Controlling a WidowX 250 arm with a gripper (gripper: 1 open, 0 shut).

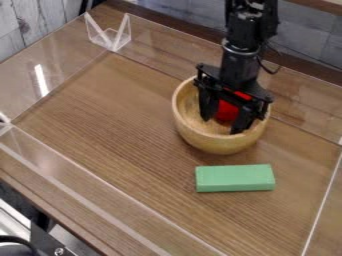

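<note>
A round wooden bowl [201, 125] sits right of the table's middle, holding a red object [234, 105]. My black gripper [222, 108] reaches down from the top into the bowl, its fingers around or over the red object, which it partly hides. Whether the fingers are shut on it I cannot tell. A green rectangular block [234, 178] lies on the table in front of the bowl.
A wire or clear stand [107, 30] is at the back left. The wooden table [94, 120] is largely bare to the left and front. A wall edge runs along the back right.
</note>
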